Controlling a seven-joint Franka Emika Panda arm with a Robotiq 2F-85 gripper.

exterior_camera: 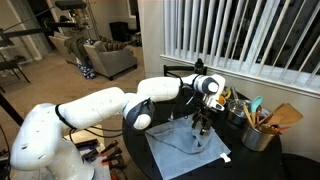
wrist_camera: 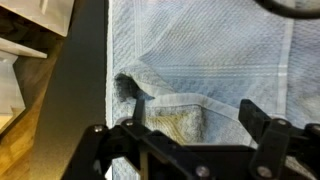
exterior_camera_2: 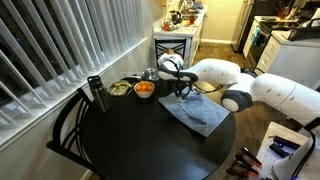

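Note:
A light blue-grey cloth (exterior_camera: 180, 158) lies spread on the dark table, seen in all the views. In the wrist view, part of the cloth (wrist_camera: 215, 60) is bunched into a raised fold, with a beige patch (wrist_camera: 180, 125) showing beneath its ridge. My gripper stands open over this fold, its fingers apart on either side of it. From the side, the gripper (exterior_camera: 203, 127) points down low over the cloth's far part. Whether the fingertips touch the fabric cannot be made out.
Right of the cloth stands a metal pot (exterior_camera: 258, 136) with several utensils. A bowl of oranges (exterior_camera_2: 144, 89) and a dark canister (exterior_camera_2: 99, 94) are also on the table (exterior_camera_2: 130, 135). Much of the tabletop away from the cloth is bare.

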